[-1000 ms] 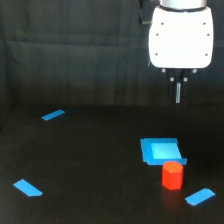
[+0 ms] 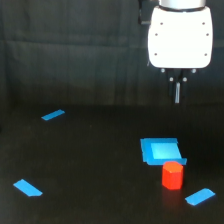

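A red block [image 2: 172,175], its top face six-sided, stands on the black table towards the right. Just behind it lies a flat light-blue square [image 2: 165,151] framed by brighter blue strips. Above and behind both hangs my gripper [image 2: 178,100] below the white arm housing [image 2: 180,38], well clear of the table. From this distance its fingers look like one narrow dark shape, and whether they are apart does not show. No object is visible at its tip.
Blue tape strips lie at the left back [image 2: 53,115], left front [image 2: 27,188] and right front [image 2: 200,197] of the table. A dark curtain [image 2: 80,60] hangs behind. The table's middle and left are otherwise bare.
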